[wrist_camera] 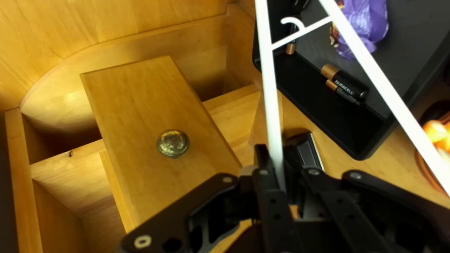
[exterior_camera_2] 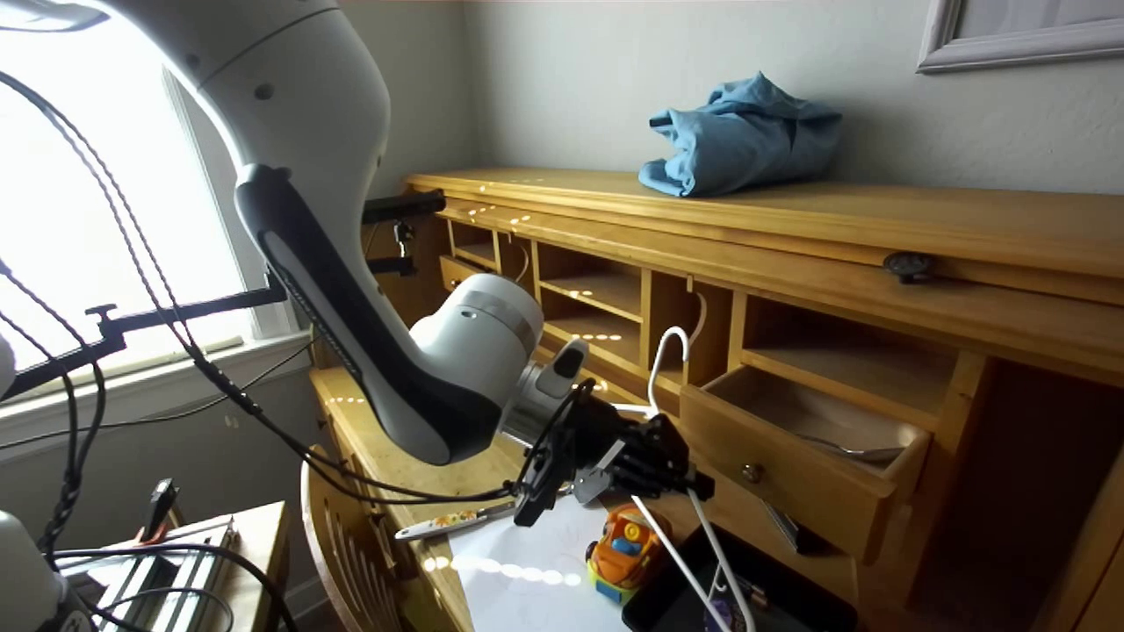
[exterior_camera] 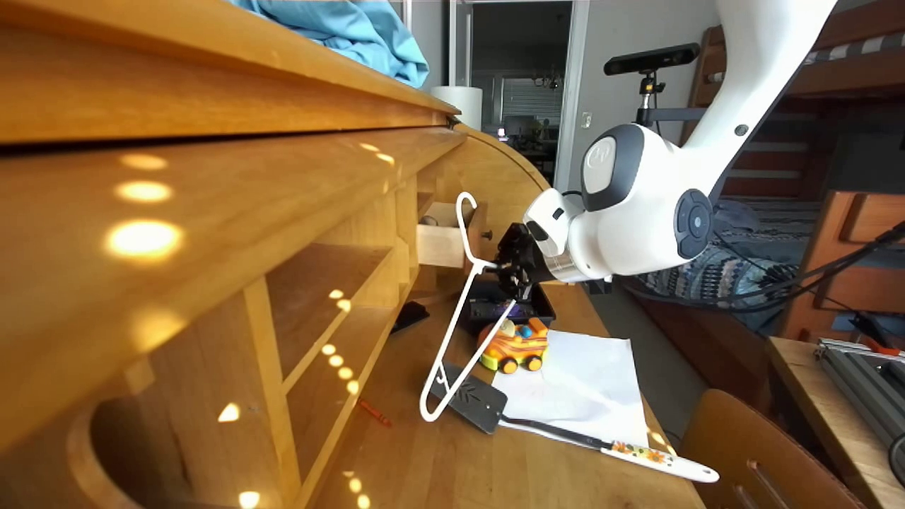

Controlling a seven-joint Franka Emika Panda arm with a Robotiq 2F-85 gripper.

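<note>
A white clothes hanger [exterior_camera: 451, 338] hangs in the air over the desk, tilted, its hook pointing up. My gripper is shut on the hanger close to the base of its hook. In exterior view 2 the hook [exterior_camera_2: 660, 363] rises beside the cubbies, and the long sides run down in front of the black tray. The wrist view has the white bars passing up from between the dark fingers, with a short crosspiece [wrist_camera: 301, 33] and small notch hook between them. The hanger's far end is cut off in that view.
An open drawer [exterior_camera_2: 790, 463] juts from the cubbies close by the hanger. Below lie a black tray [wrist_camera: 325, 114] with batteries and a purple wrapper, an orange toy car [exterior_camera: 515, 343], a spatula [exterior_camera: 479, 403] and white paper [exterior_camera: 585, 382]. Blue cloth [exterior_camera_2: 743, 137] rests on top.
</note>
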